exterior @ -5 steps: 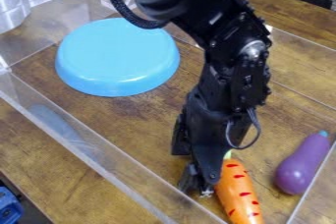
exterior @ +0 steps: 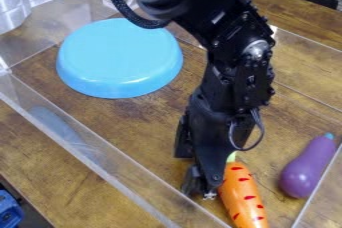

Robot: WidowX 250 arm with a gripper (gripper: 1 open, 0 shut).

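My black gripper [exterior: 203, 177] reaches down from the top centre into a wooden box, its tips low beside the green end of a toy carrot [exterior: 242, 196] and near the clear front wall. The carrot is orange with red spots and a pale green end, and it lies pointing toward the bottom edge. I cannot tell whether the fingers are open or shut, as the dark fingers overlap in this view.
A blue upturned bowl or disc [exterior: 119, 59] lies at upper left. A purple eggplant [exterior: 307, 166] is at the right. A clear wall [exterior: 59, 127] runs along the left and front; bare board lies left of the gripper.
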